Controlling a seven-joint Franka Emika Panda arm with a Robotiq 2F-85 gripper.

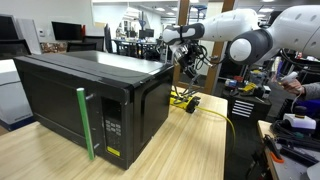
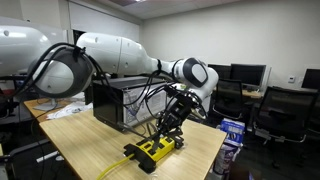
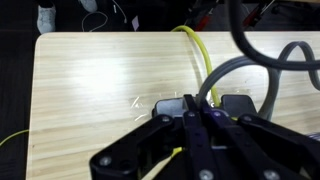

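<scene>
My gripper points down over the table, shut on a dark cable (image 3: 268, 64) that loops up and out to the right in the wrist view. What end of the cable lies between the fingers is hidden. Below is a yellow power strip (image 2: 162, 155) with black end parts, lying on the wooden table; a yellow cord (image 3: 202, 50) runs from it. In exterior view 1 the strip is partly behind the black microwave (image 1: 92, 108). Whether the cable or gripper touches the strip, I cannot tell.
The microwave fills much of the table in exterior view 1, with a green strip (image 1: 85, 122) at its front corner. Bare wood (image 1: 190, 150) lies in front of it. Black office chairs (image 2: 285, 105) stand beyond the table's edge.
</scene>
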